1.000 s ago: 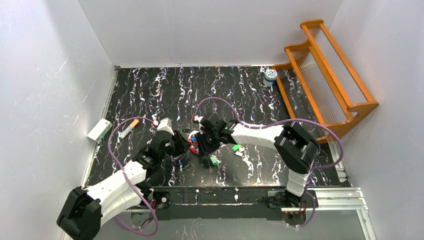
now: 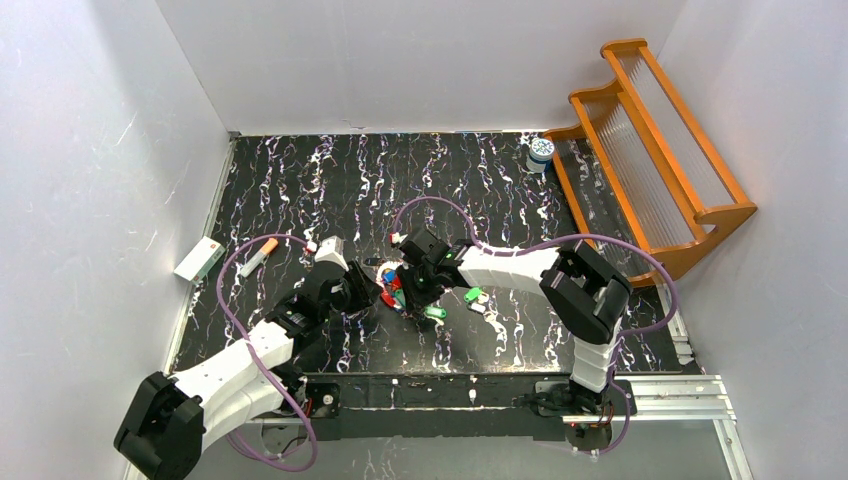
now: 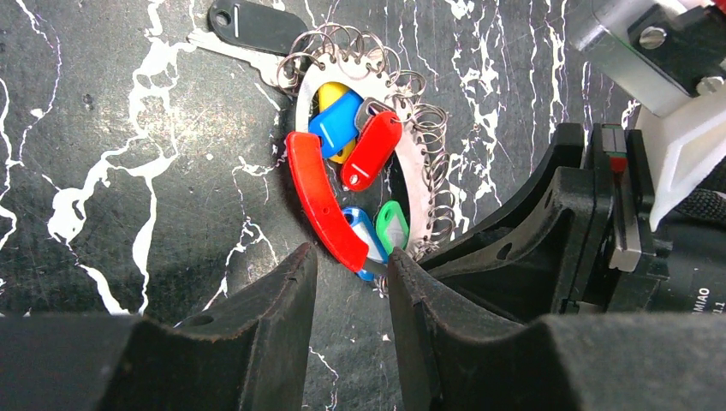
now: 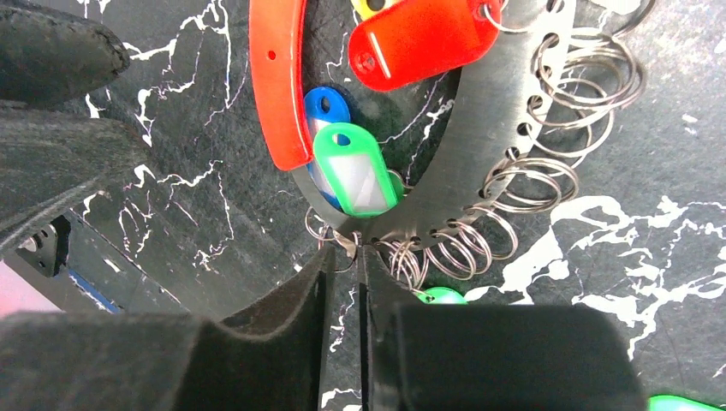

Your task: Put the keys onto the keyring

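Note:
A curved metal keyring holder [image 3: 415, 188] with a red grip [image 3: 321, 201] and many small wire rings along its edge lies on the table. Red [image 3: 372, 150], blue [image 3: 338, 122] and green [image 3: 392, 225] key tags lie within its curve. In the left wrist view, my left gripper is part open and empty, left of the holder in the top view. At the holder's end, my right gripper has a narrow gap with a thin wire ring at its tips; the grip on it is unclear. A green tag [image 4: 441, 295] is partly hidden behind the right fingers.
A key with a black tag [image 3: 257, 26] lies by the holder's far end. Another green-tagged key [image 2: 473, 295] is right of the holder. An orange-and-white object [image 2: 260, 257], a tub [image 2: 540, 154] and a wooden rack [image 2: 660, 160] stand farther off. The back table is otherwise clear.
My right gripper has shifted slightly right. The green tag just below it has moved right and a little toward the back, and turned. My left arm looks still.

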